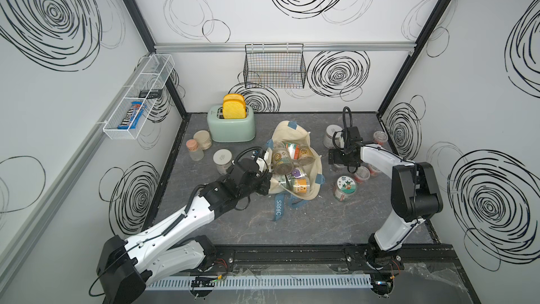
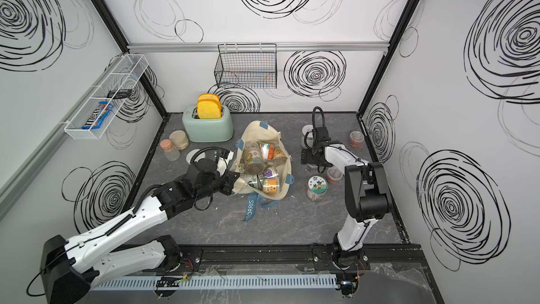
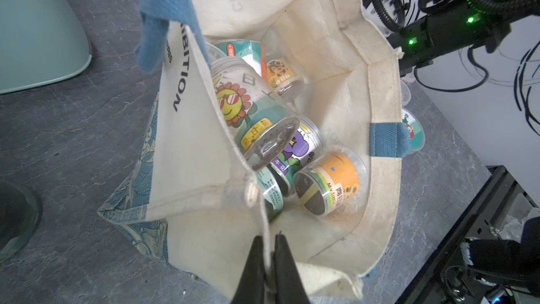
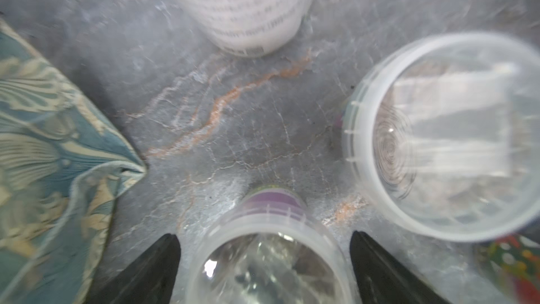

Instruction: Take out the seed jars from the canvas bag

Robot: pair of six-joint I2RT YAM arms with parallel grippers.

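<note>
The cream canvas bag (image 1: 313, 185) lies open mid-table with several clear, labelled jars inside, including a sunflower jar (image 3: 253, 107), a purple-label jar (image 3: 295, 143) and an orange-label jar (image 3: 332, 183). My left gripper is shut on the bag's near-left edge. My right gripper is right of the bag, its fingers part open either side of a clear jar top (image 4: 270, 219) with a purple band; whether they touch it is unclear.
More jars stand right of the bag, among them a green-lidded one (image 1: 345, 188) and a small one (image 1: 379, 138). A mint toaster (image 1: 230, 129) and several jars stand left. The front table is mostly clear apart from the blue strap (image 1: 278, 207).
</note>
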